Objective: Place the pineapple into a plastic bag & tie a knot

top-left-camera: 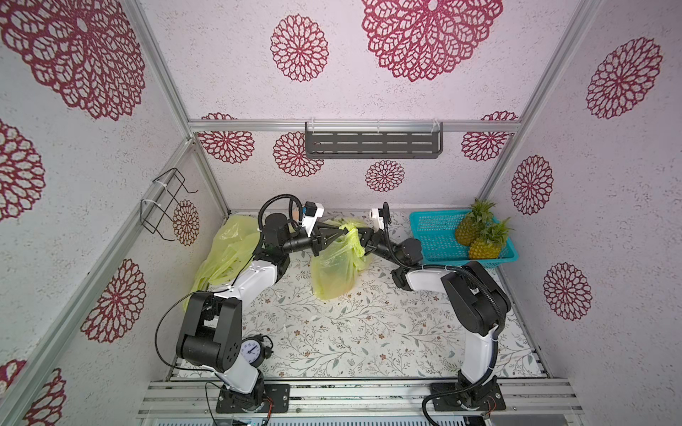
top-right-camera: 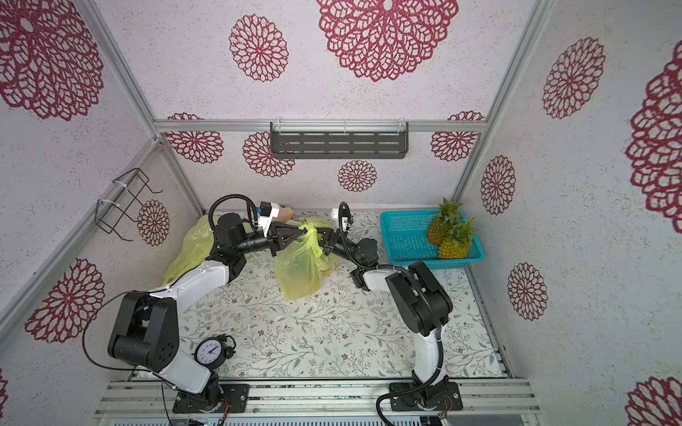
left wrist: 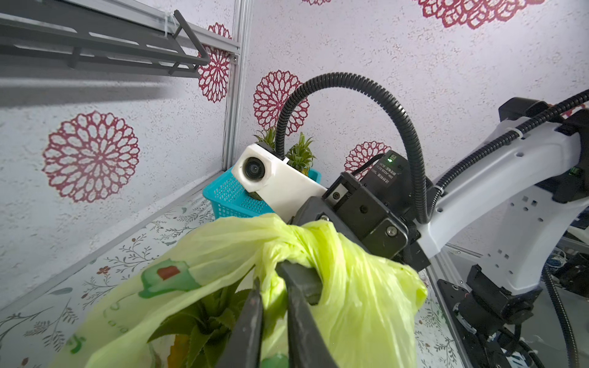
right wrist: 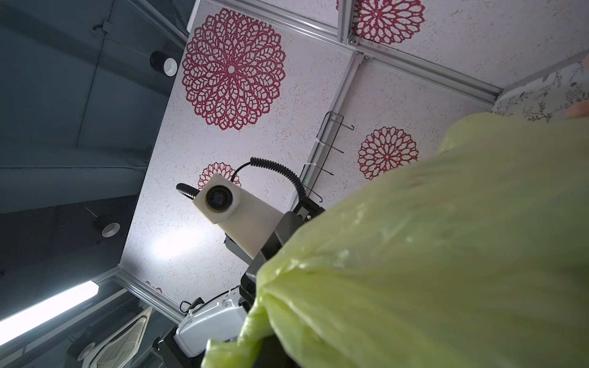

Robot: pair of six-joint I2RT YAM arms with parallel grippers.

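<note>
A thin yellow-green plastic bag (top-left-camera: 334, 273) stands mid-table between my two grippers, its top gathered. Through its side in the left wrist view show the pineapple's green leaves (left wrist: 208, 319) and a bit of orange; the rest is hidden. My right gripper (top-left-camera: 361, 234) is shut on the bag's gathered top, with plastic draped over its dark fingers; in the right wrist view the bag covers its tips. From the left, my left gripper (top-left-camera: 342, 231) reaches that gathered part, partly open, with a strand of the bag (left wrist: 274, 303) between its fingers.
Two pineapples (top-left-camera: 485, 241) lie in a turquoise basket (top-left-camera: 428, 241) at the back right. More yellow bags (top-left-camera: 231, 248) are heaped at the left, behind the left arm. An alarm clock is at the front left. The table's front middle is clear.
</note>
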